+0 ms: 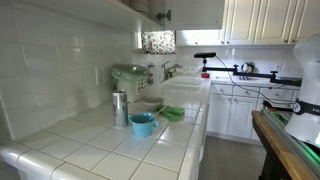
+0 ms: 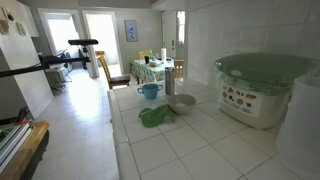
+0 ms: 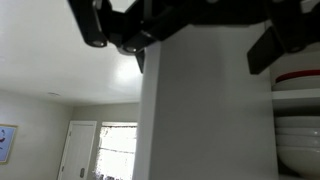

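Dark parts of my gripper fill the top of the wrist view, with its fingers [image 3: 275, 48] spread wide apart. A pale cabinet door panel [image 3: 212, 115] fills the background between and below them; whether they touch it I cannot tell. In exterior view 1 a cabinet door [image 1: 197, 14] stands open at the top. On the tiled counter are a blue cup [image 1: 143, 124], a silver canister [image 1: 121, 108], a bowl [image 2: 182, 103] and a green cloth [image 2: 157, 115]. The gripper is outside both exterior views.
Shelves with stacked bowls [image 3: 300, 140] and a red-rimmed dish [image 3: 298, 77] lie right of the door. A lidded white container [image 2: 250, 98] stands against the wall. The front part of the counter [image 1: 95, 148] is bare.
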